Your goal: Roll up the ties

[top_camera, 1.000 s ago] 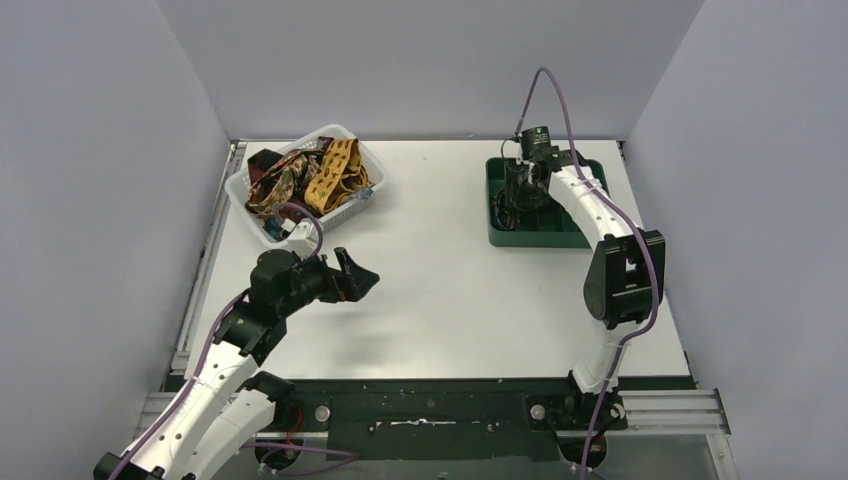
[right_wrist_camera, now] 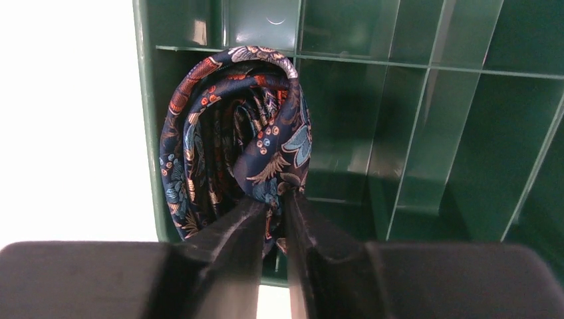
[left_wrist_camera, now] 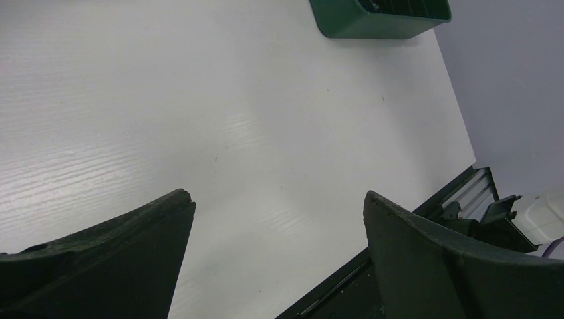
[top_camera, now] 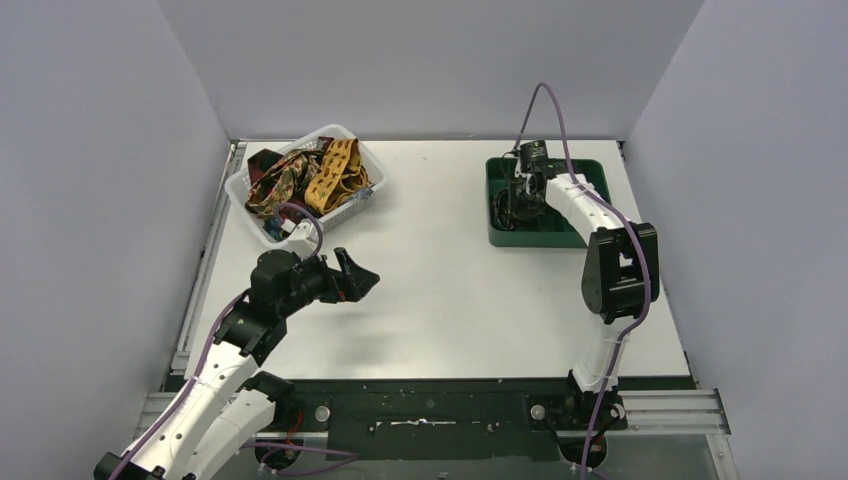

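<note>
A rolled navy tie [right_wrist_camera: 174, 149] with a floral pattern stands on edge in a left-hand compartment of the green divided box [top_camera: 537, 240]. Its outer end folds down over the coil's right side. Down at that end is my right gripper, its fingers [right_wrist_camera: 223, 249] close together with patterned cloth showing in the narrow gap; whether they grip it is unclear. Over the white table my left gripper is open and empty. More ties [top_camera: 338, 182], yellow and dark patterned, lie heaped in the white basket [top_camera: 236, 190] at the back left.
Thin green dividers [right_wrist_camera: 362, 61] split the box, and the compartments visible to the right of the tie look empty. The middle of the table [top_camera: 440, 290] is bare. Grey walls [top_camera: 430, 70] enclose the back and sides.
My right arm has shifted slightly and its gripper sits a little nearer the front and lower in the box. The left arm and the basket have not moved.
</note>
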